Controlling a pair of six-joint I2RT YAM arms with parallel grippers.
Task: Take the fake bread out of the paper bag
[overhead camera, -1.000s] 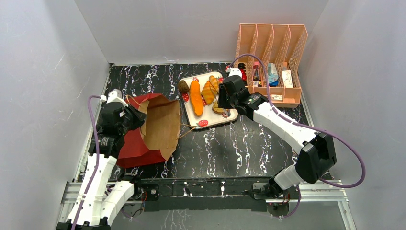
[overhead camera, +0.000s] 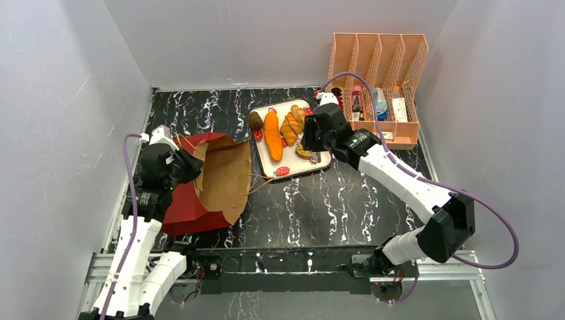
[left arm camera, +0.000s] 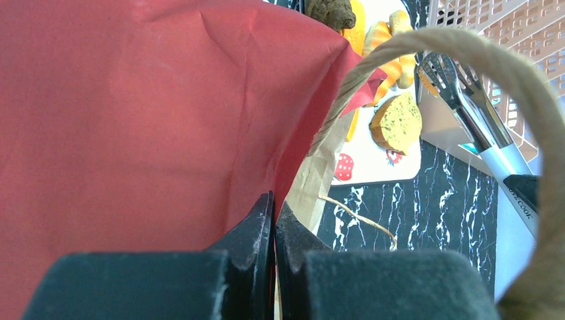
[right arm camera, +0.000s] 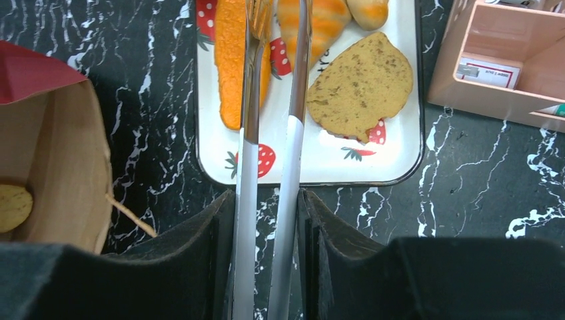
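A red paper bag [overhead camera: 183, 207] with tan inside lies open at the left. A fake bread round [right arm camera: 13, 207] shows inside it in the right wrist view. My left gripper is shut at the bag's rim by its rope handle, with bag paper at its tips. My right gripper is shut on metal tongs [right arm camera: 286, 200], which hang over a white strawberry tray [right arm camera: 220, 167] holding an orange long piece [right arm camera: 230, 80], a croissant [right arm camera: 313, 27], a small roll [right arm camera: 366, 10], a speckled slice [right arm camera: 360, 87] and a brown lump [overhead camera: 255, 120].
A pink divided organizer [overhead camera: 403, 140] with small items stands at the back right. The marble counter [overhead camera: 333, 213] is clear in front of the tray and to the right.
My right arm has shifted slightly, its gripper a little higher in the top view with the tongs. The left arm and bag look unchanged.
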